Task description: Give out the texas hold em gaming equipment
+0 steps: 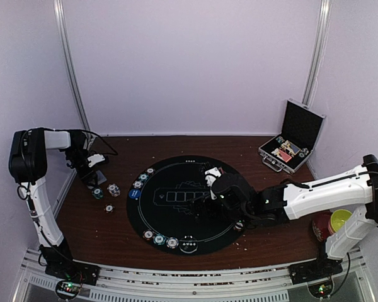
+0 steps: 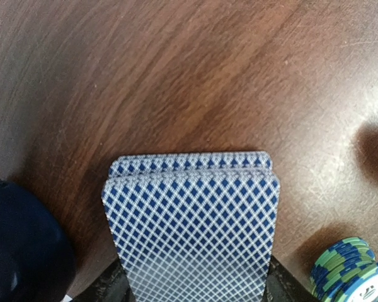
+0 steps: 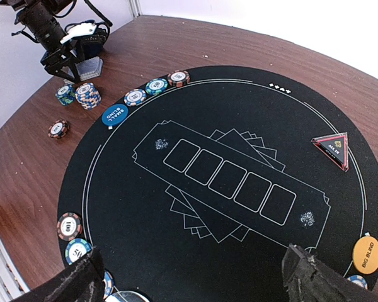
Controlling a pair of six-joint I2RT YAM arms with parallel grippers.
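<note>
At the table's left side my left gripper (image 1: 93, 176) is down over a deck of blue-checked cards (image 2: 189, 233). Its fingers sit at the deck's near corners, mostly hidden by it; whether they grip it is unclear. Green-and-blue chip stacks (image 2: 349, 270) stand beside it. My right gripper is open over the black poker mat (image 3: 145, 189), which carries a small blind disc (image 3: 115, 115), a big blind disc (image 3: 367, 254), a triangular all-in marker (image 3: 331, 150) and several chips along its edge.
An open metal case (image 1: 271, 157) with chips and cards sits at the back right. Yellow and red bowls (image 1: 339, 219) are behind the right arm. The back of the table has free room.
</note>
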